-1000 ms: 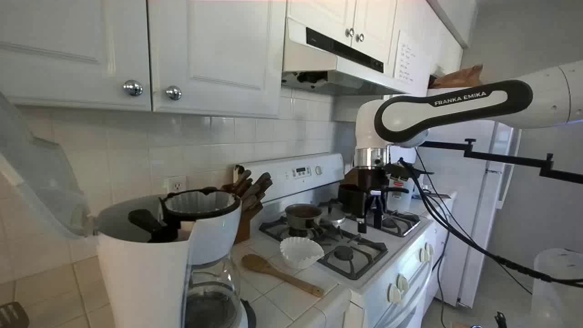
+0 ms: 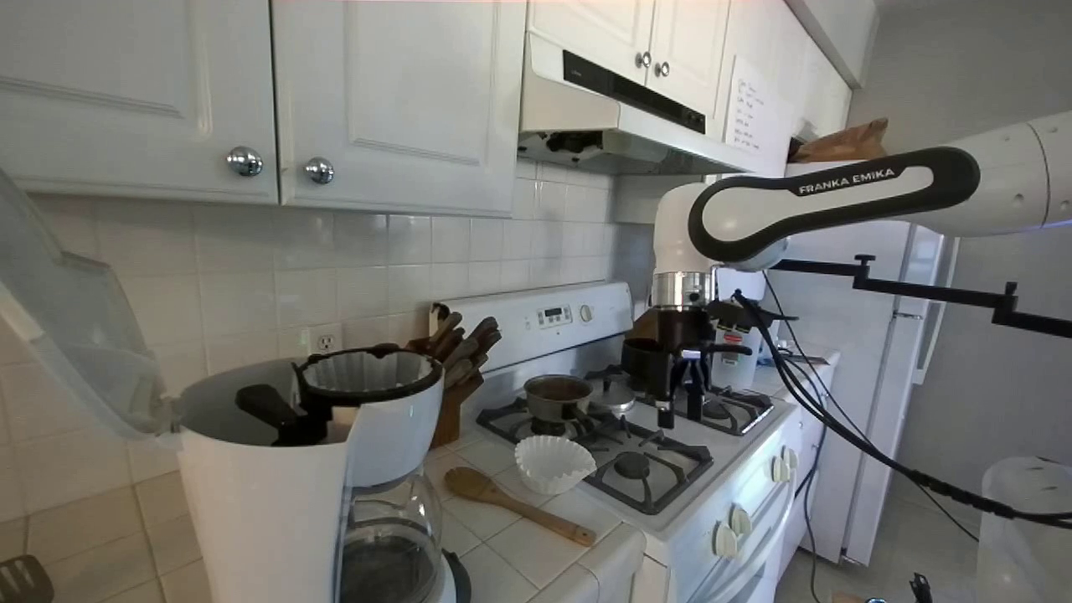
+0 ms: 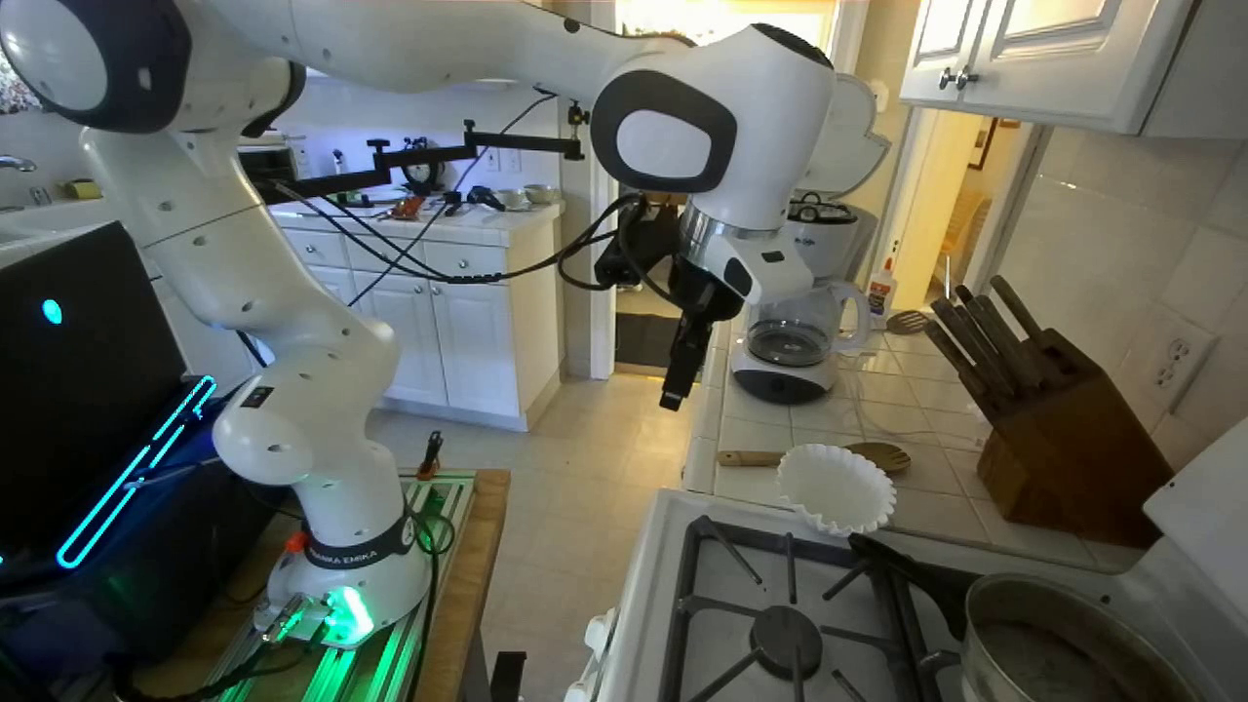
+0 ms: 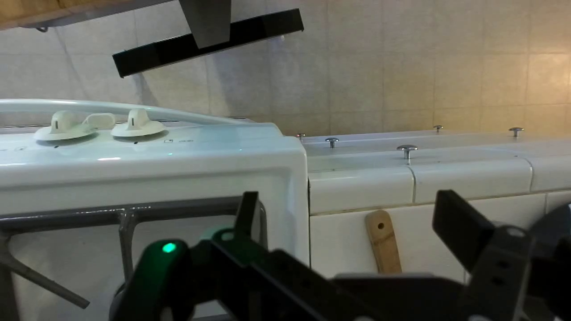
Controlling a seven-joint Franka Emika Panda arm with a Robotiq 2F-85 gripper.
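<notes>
My gripper point(image 2: 680, 410) hangs in the air over the stove's front, pointing down. In the wrist view its two fingers point(image 4: 247, 216) stand wide apart, with nothing held between them. A white fluted paper filter point(image 3: 836, 489) rests at the counter's edge beside the stove. Beside it lies a wooden spoon point(image 2: 517, 506), whose handle point(image 4: 383, 240) shows in the wrist view. The white coffee maker point(image 2: 266, 492) has its lid point(image 2: 75, 311) raised; a pale fluted liner point(image 2: 367, 372) sits in its basket. Its glass carafe point(image 3: 790, 339) is in place below.
The stove point(image 3: 667, 550) carries a metal pot point(image 2: 558, 397) and a dark pot point(image 2: 643, 362) towards the back. A knife block point(image 3: 1065, 439) stands against the wall. Cables point(image 2: 854, 432) loop from the arm. Open air surrounds the gripper above the burner grates.
</notes>
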